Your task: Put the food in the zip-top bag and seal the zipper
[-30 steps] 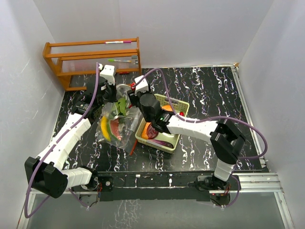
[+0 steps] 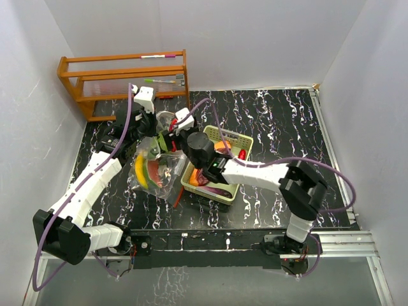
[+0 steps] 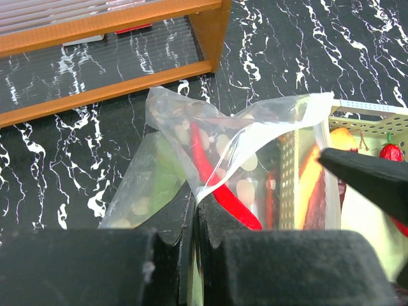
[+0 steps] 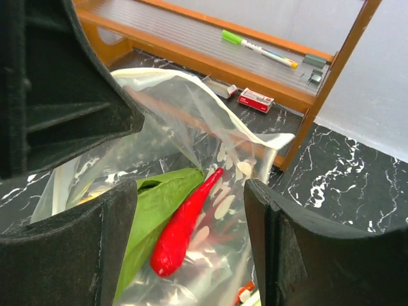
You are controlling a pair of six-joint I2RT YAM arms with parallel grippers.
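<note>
My left gripper is shut on the top edge of the clear zip bag (image 3: 166,121). The bag holds a red pepper (image 4: 175,239), green leaves (image 4: 156,210), and, in the top view, a banana (image 2: 140,173) and melon slice (image 2: 153,172). My right gripper hovers at the bag's open mouth, part open; nothing shows held between its fingers. The basket (image 2: 210,197) of other food lies right of the bag, partly under the right arm.
A wooden rack (image 2: 121,60) with pens stands at the back left, close behind the bag. The table's right side (image 2: 287,121) is clear.
My right gripper has moved left and toward the front, over the bag. The red pepper seen up at that gripper earlier now lies in the bag's mouth.
</note>
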